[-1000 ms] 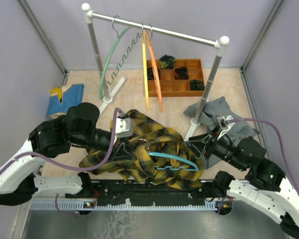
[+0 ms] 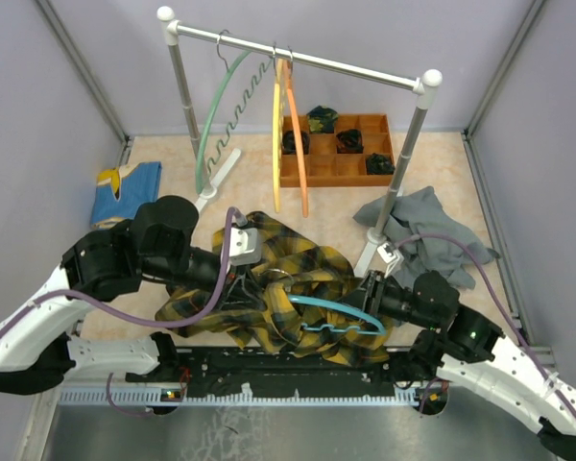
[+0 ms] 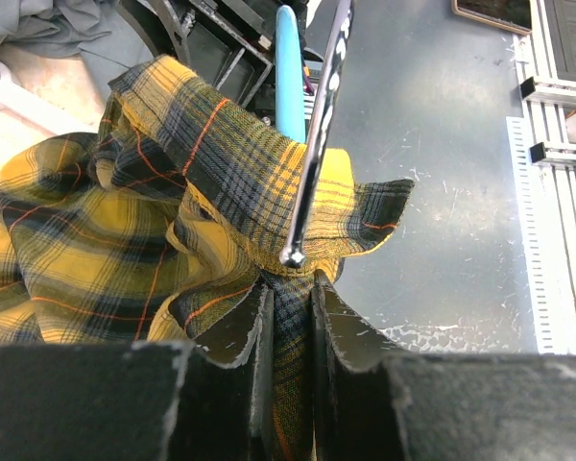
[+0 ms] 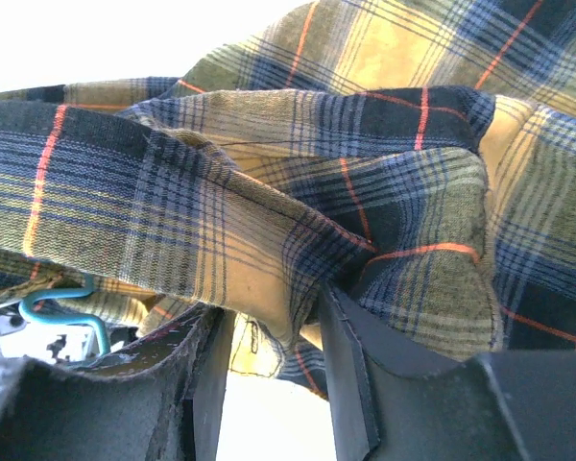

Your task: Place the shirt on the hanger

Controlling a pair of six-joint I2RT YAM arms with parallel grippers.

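A yellow and black plaid shirt (image 2: 298, 254) lies bunched near the table's front edge. The blue hanger (image 2: 338, 306) rests over it, its right arm lying bare across the cloth. In the left wrist view, the hanger's metal hook (image 3: 317, 134) rises past the collar, and folded cloth fills the narrow gap of my left gripper, pinched between its fingers. My right gripper is open at the shirt's right side, with a fold of plaid cloth (image 4: 259, 259) lying between and above its fingers. Cloth hides the hanger's left arm.
A white rack (image 2: 298, 63) stands behind with green (image 2: 211, 115), yellow (image 2: 277, 134) and orange hangers (image 2: 296, 134). Grey cloth (image 2: 427, 230) lies right, a blue-yellow folded cloth (image 2: 125, 192) left. An orange compartment box (image 2: 317, 176) sits at the back.
My right arm has moved left and inward, bringing its gripper onto the shirt's right side by the hanger. The left arm and hanger have shifted only slightly.
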